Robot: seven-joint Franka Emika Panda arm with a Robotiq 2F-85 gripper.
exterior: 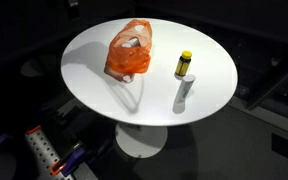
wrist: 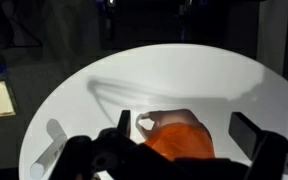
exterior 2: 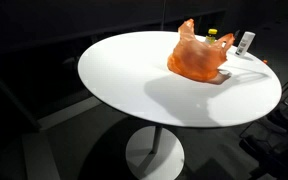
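Observation:
An orange plastic bag [exterior: 130,55] stands on the round white table [exterior: 94,75], its top loose and a grey-white patch showing at its opening. In exterior view 2 the same bag [exterior 2: 196,60] has two peaked handles. From the wrist, my gripper looks down with its dark fingers wide apart and the bag [wrist: 181,143] appearing in the gap between them; how far below it lies, I cannot tell. No contact with the bag shows. The exterior views do not show the gripper.
A dark bottle with a yellow cap and label [exterior: 184,63] and a white cylindrical container [exterior: 185,88] stand on the table, apart from the bag. Bare tabletop [exterior 2: 124,70] spreads beside the bag. Dark floor surrounds the table.

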